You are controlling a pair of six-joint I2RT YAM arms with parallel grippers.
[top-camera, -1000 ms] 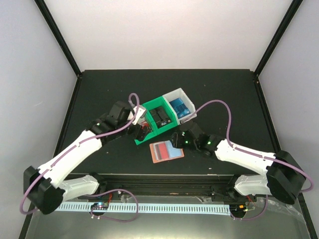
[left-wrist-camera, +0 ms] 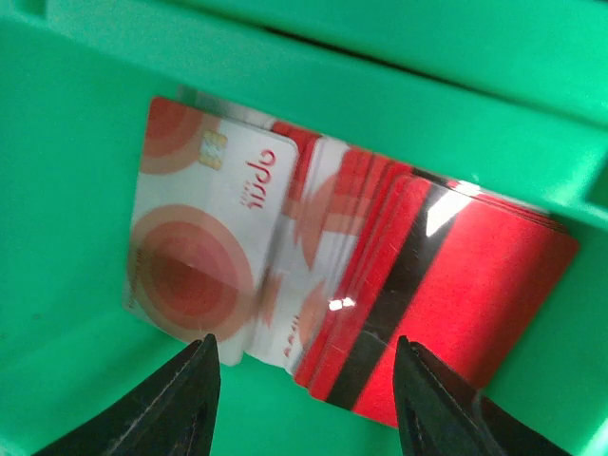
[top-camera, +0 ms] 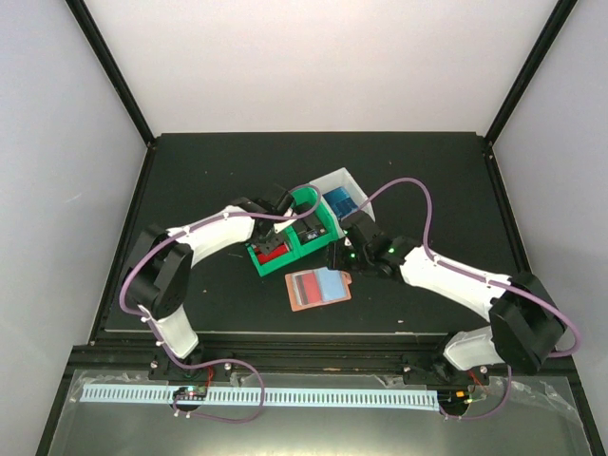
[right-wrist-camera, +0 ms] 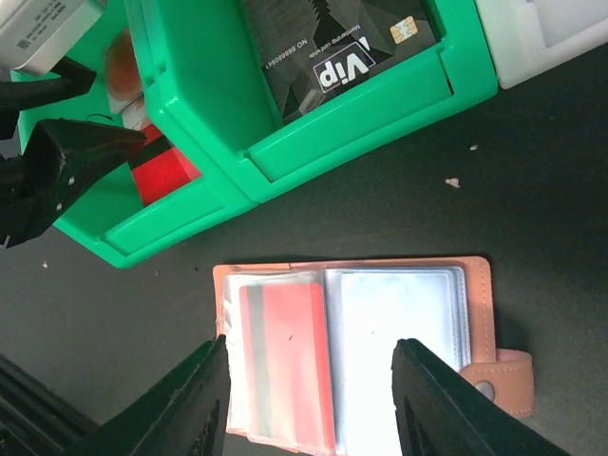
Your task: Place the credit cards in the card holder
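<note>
In the left wrist view, white-and-red credit cards (left-wrist-camera: 195, 223) overlap in a row beside red cards with a black stripe (left-wrist-camera: 465, 294), all lying in a green bin (left-wrist-camera: 57, 171). My left gripper hovers over them, open, nothing between its fingers. The tan card holder (right-wrist-camera: 483, 313) lies spread flat on the black table. A red card (right-wrist-camera: 294, 332) sits behind its left clear pocket, while the right pocket (right-wrist-camera: 394, 304) looks pale and without a card. Over the holder's near part is my right gripper, open and empty.
Black "VIP" cards (right-wrist-camera: 337, 57) fill the adjoining green compartment. Beyond it a white bin (top-camera: 328, 180) contains blue cards (top-camera: 340, 201). Both arms are close together around the bins; the table (top-camera: 427, 171) is clear at the far right.
The left arm has swung inward, its gripper shifting to the right over the green bin. My right arm has shifted only slightly; the holder and bins stay in place.
</note>
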